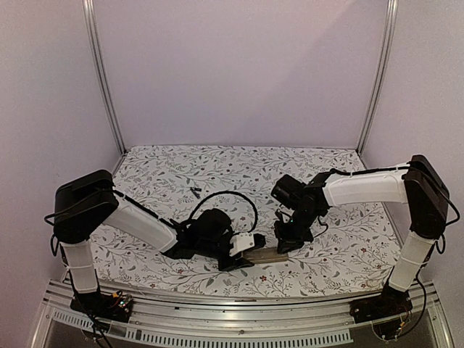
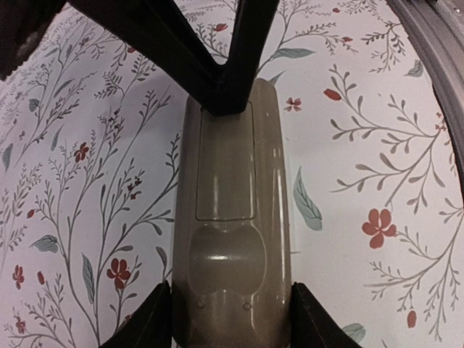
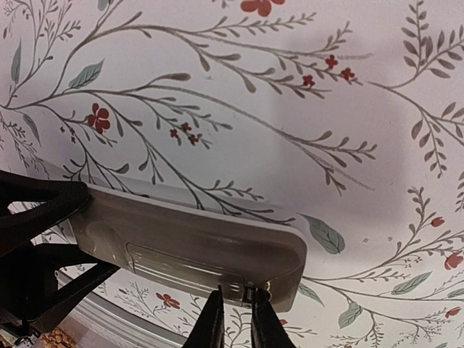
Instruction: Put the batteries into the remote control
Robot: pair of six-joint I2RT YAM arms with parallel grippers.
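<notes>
The grey-brown remote control (image 1: 264, 255) lies back side up along the table's front part, with its recessed panel visible (image 2: 226, 167). My left gripper is shut on one end of it, fingers on both sides. At the other end, my right gripper is part open, its fingertips low over a dark slot with shiny metal at the edge of the panel; whether anything is between them is hard to tell. In the left wrist view that right gripper hides the far end of the panel.
Small dark objects (image 1: 195, 191), perhaps batteries, lie on the floral table at the back left, behind the left arm. The back half of the table is largely clear. A metal rail (image 1: 217, 312) runs along the front edge.
</notes>
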